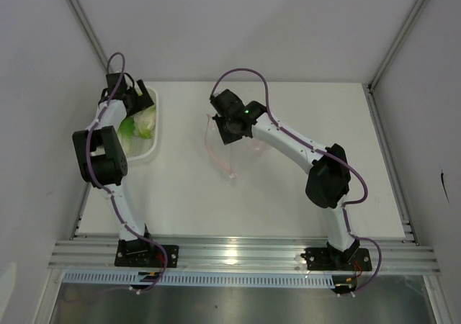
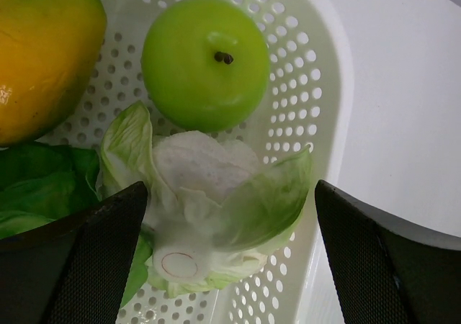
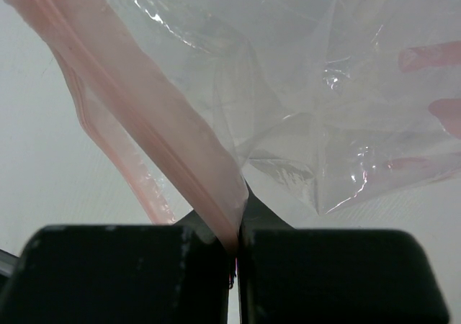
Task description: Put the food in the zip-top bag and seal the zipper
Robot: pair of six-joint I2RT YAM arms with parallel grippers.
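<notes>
A white perforated basket [image 1: 155, 133] on the left holds food: in the left wrist view a green apple [image 2: 202, 65], a yellow-orange fruit [image 2: 39, 50], dark green leaves [image 2: 36, 187] and a pale cabbage-like piece [image 2: 209, 194]. My left gripper is open over the pale piece, a finger on either side. My right gripper is shut on the pink zipper edge of the clear zip bag [image 3: 281, 108] at mid table; the bag's mouth hangs partly open on the table side of the top view.
The white table [image 1: 180, 201] is clear in front of and around the bag. Walls and metal rails border it at the sides and back.
</notes>
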